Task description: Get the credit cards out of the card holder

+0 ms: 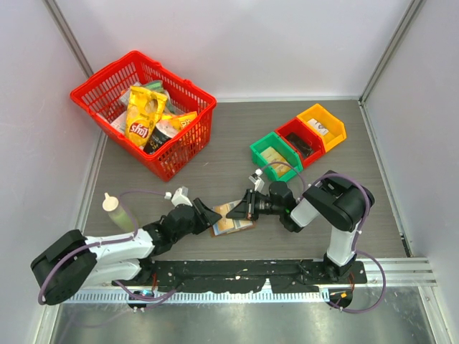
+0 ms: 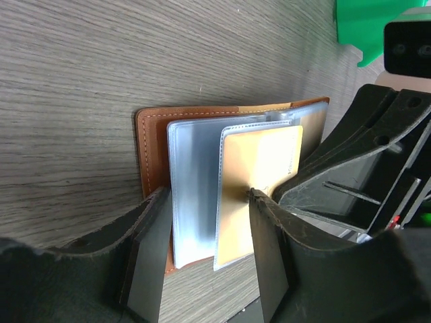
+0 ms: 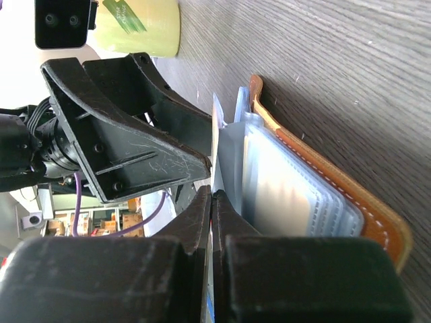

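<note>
The card holder (image 1: 222, 227) lies on the table at front centre, a brown leather wallet (image 2: 151, 134) with pale blue sleeves and a beige card (image 2: 259, 165) on top. My left gripper is at its left end, part open, its fingertips at the blue sleeve and the card's edge. My right gripper is shut on the card holder's sleeves at the other side, with a thin pale edge between its fingers in the right wrist view.
A red basket (image 1: 193, 129) of snacks stands at back left. Green (image 1: 258, 154), red and orange bins sit at right. A pale green bottle (image 1: 122, 215) stands at left. Bare table lies behind the card holder.
</note>
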